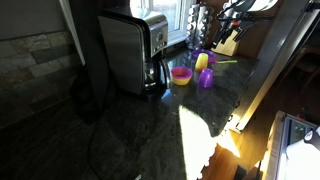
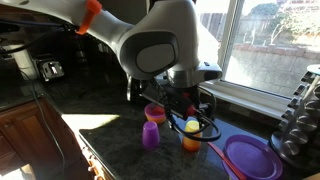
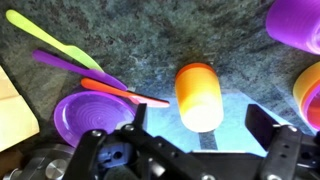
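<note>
In the wrist view my gripper is open, with nothing held. An orange and yellow cup (image 3: pixel 199 92) appears in the gap between its fingers, apparently on the counter below. The purple cup (image 3: pixel 297 22) is at the upper right, with a stack of bowls (image 3: pixel 312 92) below it at the right edge. On the left lie a purple plate (image 3: pixel 88 117), a green utensil (image 3: pixel 45 37), a purple utensil (image 3: pixel 75 67) and a red utensil (image 3: pixel 122 92). From the second exterior view, the gripper is above the counter close to the orange and yellow cup (image 2: pixel 192 130).
A coffee maker (image 1: pixel 140 50) stands by the wall, left of the bowls. The window (image 2: pixel 270 60) runs behind the counter, and jars in a rack (image 2: pixel 298 115) stand at the right. Bare dark counter (image 1: pixel 130 135) spreads out in the foreground.
</note>
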